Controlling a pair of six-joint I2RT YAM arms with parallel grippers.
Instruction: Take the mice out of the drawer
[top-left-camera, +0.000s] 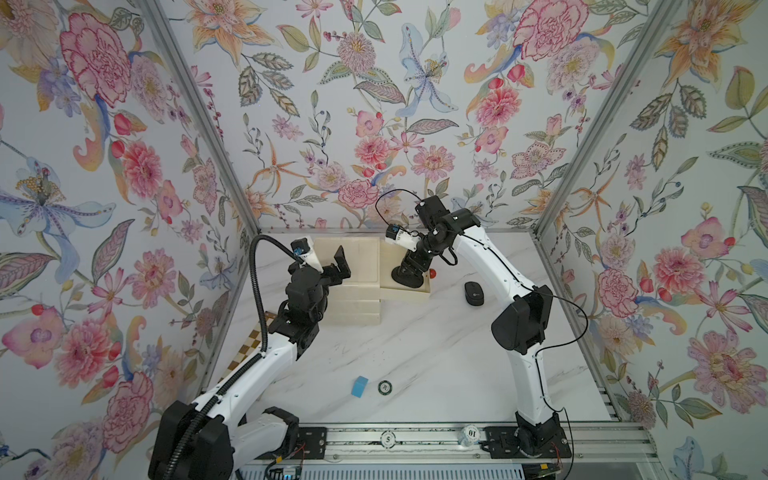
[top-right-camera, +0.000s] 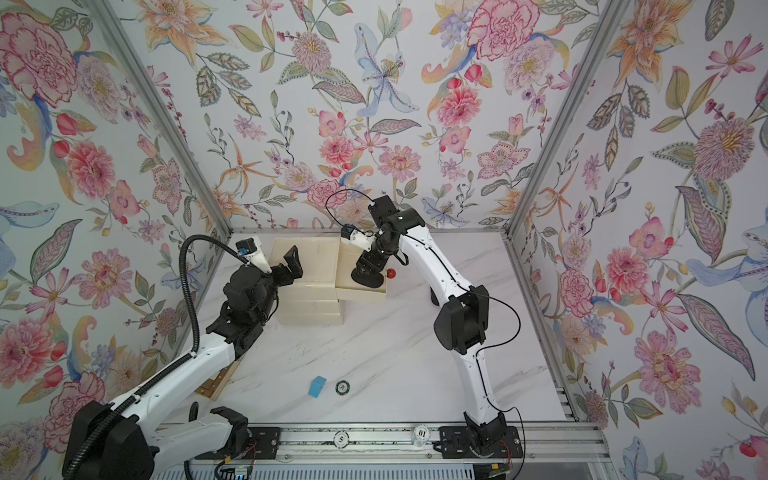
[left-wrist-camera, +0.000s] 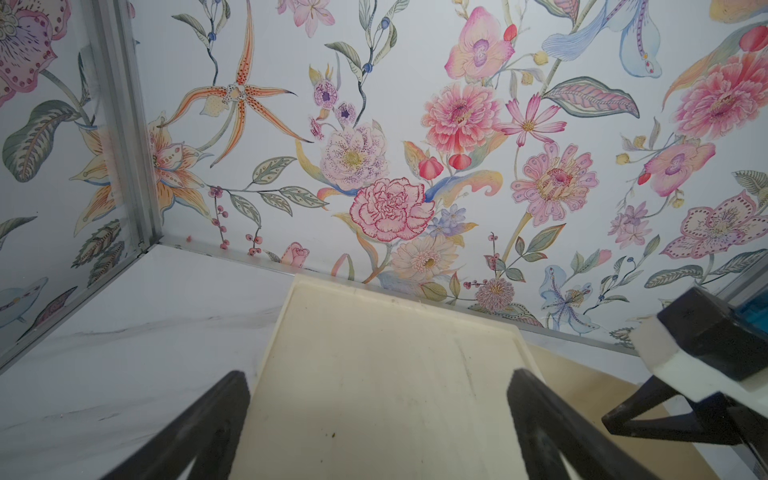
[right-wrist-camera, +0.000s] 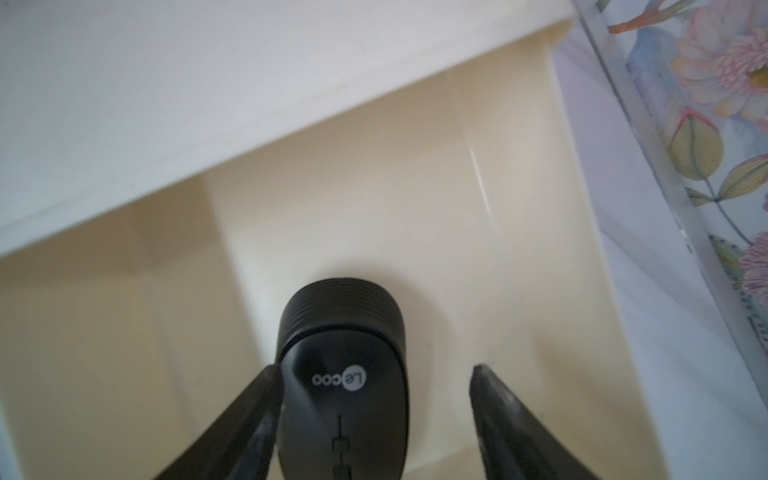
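Note:
A black mouse (right-wrist-camera: 344, 392) lies in the open drawer (right-wrist-camera: 384, 176) of a cream cabinet (top-left-camera: 345, 268). My right gripper reaches down over it with parted fingers; the left finger (right-wrist-camera: 248, 428) stands close against the mouse's side, while a gap shows on the other side. From above, the mouse (top-left-camera: 407, 277) shows below the gripper at the drawer's front. A second black mouse (top-left-camera: 473, 293) rests on the table to the right, outside the drawer. My left gripper is open over the cabinet's top, with nothing between its fingers.
A small red ball (top-right-camera: 391, 273) sits just right of the drawer. Near the front edge lie a blue piece (top-left-camera: 359, 386) and a round dark disc (top-left-camera: 385, 387). A checkered board (top-left-camera: 248, 345) is partly behind the left arm. The table's right front is clear.

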